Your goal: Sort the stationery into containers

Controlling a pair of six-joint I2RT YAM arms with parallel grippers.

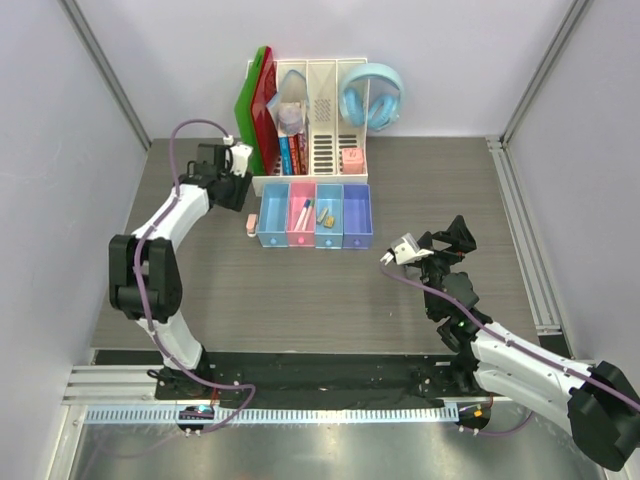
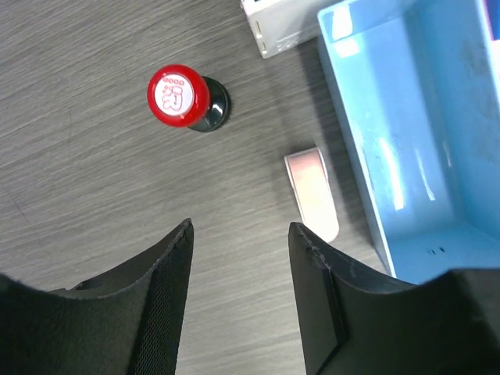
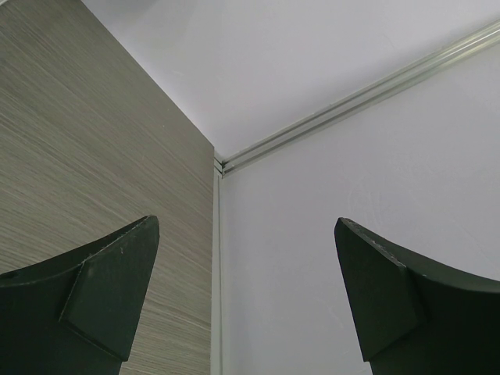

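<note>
My left gripper hangs open over the table beside the containers, nothing between its fingers. Below it lie a small pale pink block [image 2: 311,187] and an upright dark cylinder with a red top [image 2: 177,97], both outside the blue bin [image 2: 363,172]. In the top view four bins stand in a row: light blue [image 1: 273,215], pink [image 1: 300,230] with pens, blue [image 1: 330,238] with small items, purple [image 1: 357,215]. My right gripper is open and empty, raised at the table's right side.
Behind the bins a white organizer [image 1: 322,90] holds green and red folders, books, a pink box [image 1: 352,160] and blue headphones [image 1: 383,105]. The middle and front of the table are clear. White walls enclose the sides and back.
</note>
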